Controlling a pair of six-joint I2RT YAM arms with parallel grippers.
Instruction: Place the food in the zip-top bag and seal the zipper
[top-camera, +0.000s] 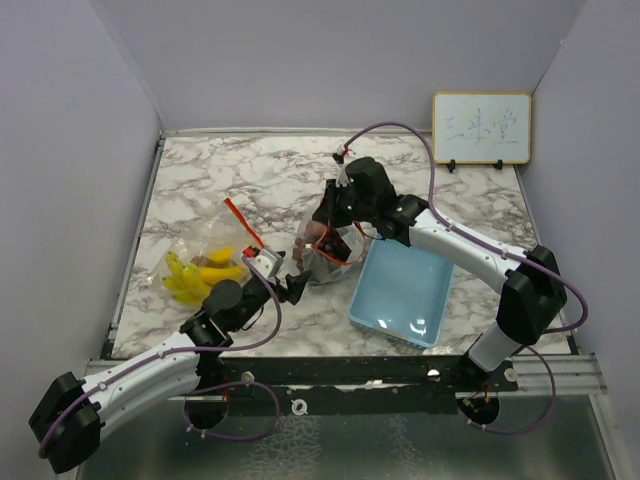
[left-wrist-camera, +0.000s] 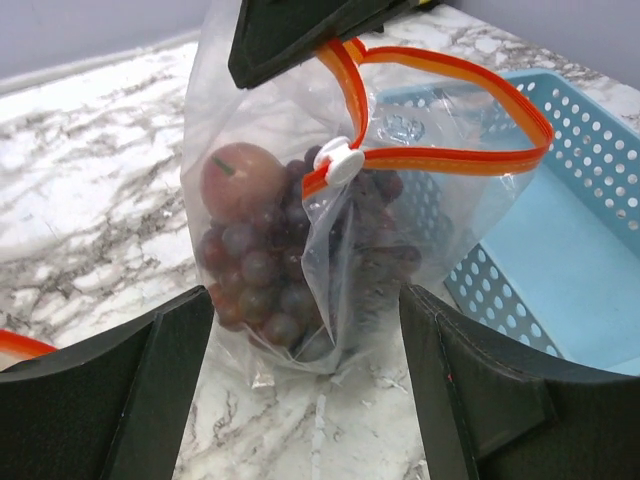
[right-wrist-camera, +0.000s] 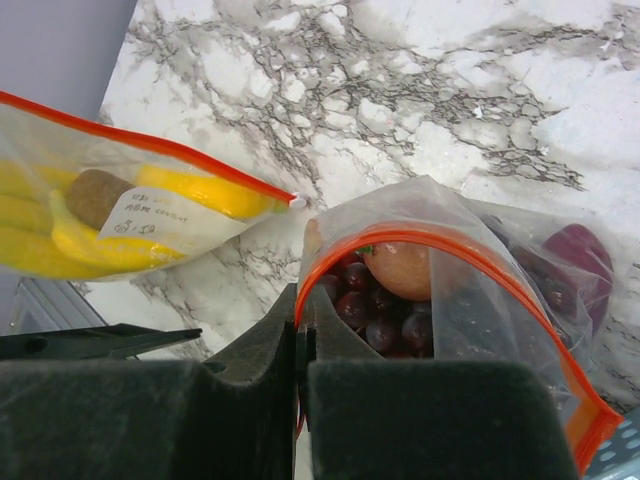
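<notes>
A clear zip bag (left-wrist-camera: 240, 300) with an orange zipper (left-wrist-camera: 460, 158) and white slider (left-wrist-camera: 339, 161) stands upright, its mouth spread open. Dark grapes (right-wrist-camera: 385, 318) and a reddish round fruit (right-wrist-camera: 398, 268) are inside; a purple item (right-wrist-camera: 580, 265) shows through its side. My right gripper is shut, with the bag's orange rim pinched between its fingertips. Low in front of the bag, my left gripper stands open, nothing between its fingers. In the top view, the left gripper is at the bag's near left side.
A second zip bag (right-wrist-camera: 150, 220) lies at the left with bananas and a brown item inside, its orange zipper looking closed. The blue basket (top-camera: 402, 290) at the right is empty. Marble table (top-camera: 250, 165) is clear behind; a whiteboard (top-camera: 481, 127) stands at the back right.
</notes>
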